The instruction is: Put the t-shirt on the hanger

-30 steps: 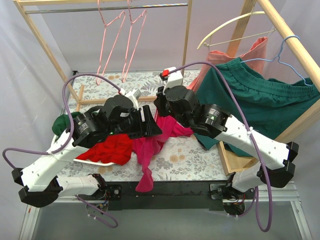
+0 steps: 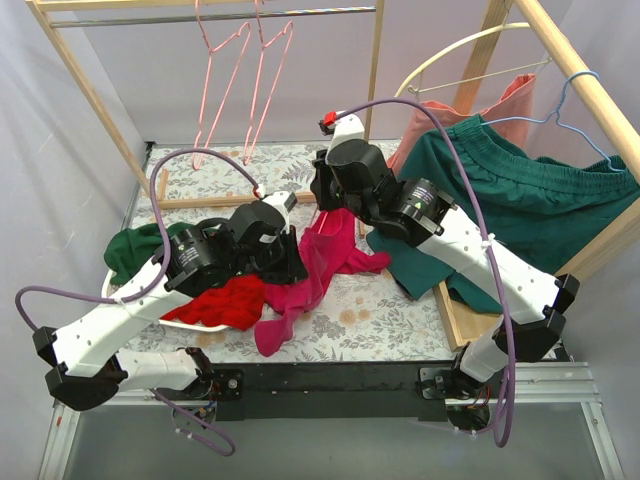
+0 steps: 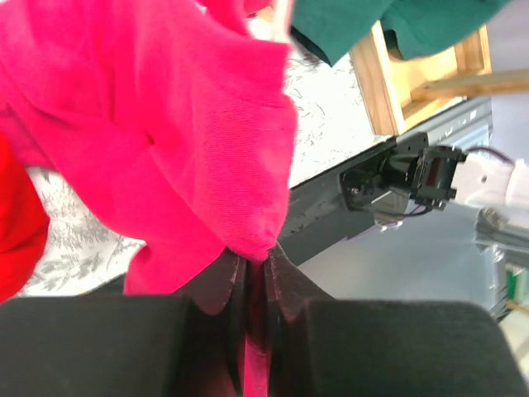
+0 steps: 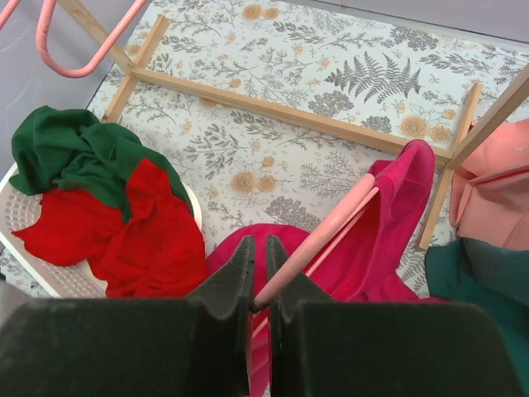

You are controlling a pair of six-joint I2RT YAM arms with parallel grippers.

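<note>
A magenta t-shirt (image 2: 318, 262) hangs in folds between my two arms, above the patterned floor. In the left wrist view a gathered part of the shirt (image 3: 240, 165) runs down into my left gripper, which is shut on it. My right gripper is shut on a pink hanger (image 4: 331, 223). One end of that hanger reaches into the shirt (image 4: 413, 178), whose cloth drapes over the tip. The hanger's other end is hidden behind the right gripper's fingers (image 4: 302, 289).
A white basket (image 4: 194, 207) holds red cloth (image 4: 157, 240) and green cloth (image 4: 83, 149). Pink hangers (image 2: 205, 95) hang from the metal rail (image 2: 150, 20) at back left. Green shorts (image 2: 540, 190) hang on the right rack. Floor (image 2: 370, 320) shows clear at front centre.
My left gripper has drawn back leftward a little, and its fingers have come together on the shirt. The shirt's lower end has swung left and up. The right arm has shifted slightly.
</note>
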